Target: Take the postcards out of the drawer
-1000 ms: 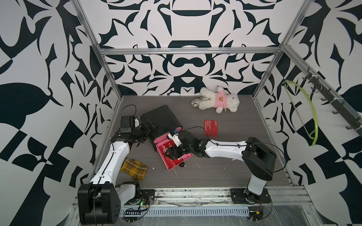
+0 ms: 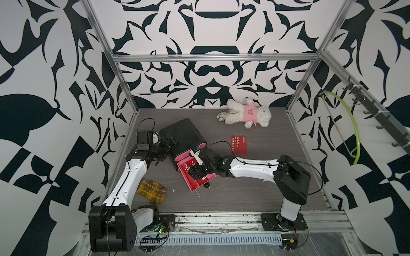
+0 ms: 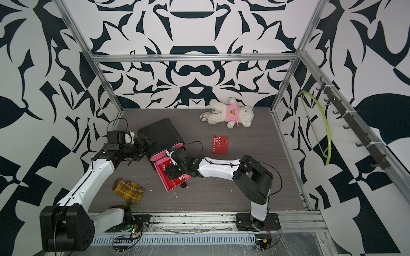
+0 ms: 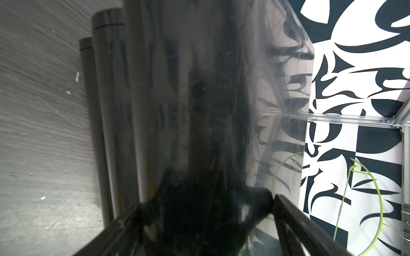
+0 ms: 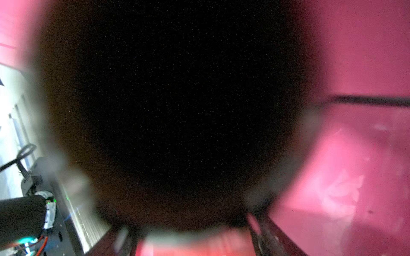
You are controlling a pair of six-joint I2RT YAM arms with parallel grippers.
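Observation:
A pink drawer point(image 2: 186, 178) stands pulled out of the black cabinet point(image 2: 184, 131). Inside lies a red postcard point(image 2: 189, 163) with white lettering, partly covered by my right gripper point(image 2: 193, 171), which is open over the drawer. The right wrist view is mostly blocked by a dark blurred shape; pink drawer surface point(image 5: 350, 170) and a strip of red point(image 5: 200, 243) show around it. Another red postcard point(image 2: 239, 145) rests on the table, right of the cabinet. My left gripper is open at the cabinet's left side, the dark cabinet point(image 4: 170, 106) filling its view between the fingers.
At the back lies a white teddy bear point(image 2: 250, 113) in pink. A yellow checked cloth point(image 2: 152, 191) sits near the left arm, and a small black round piece point(image 2: 206, 185) is beside the drawer. The table's right side is largely free.
My right gripper has shifted slightly over the drawer. The drawer moved very slightly with it. The left arm looks still.

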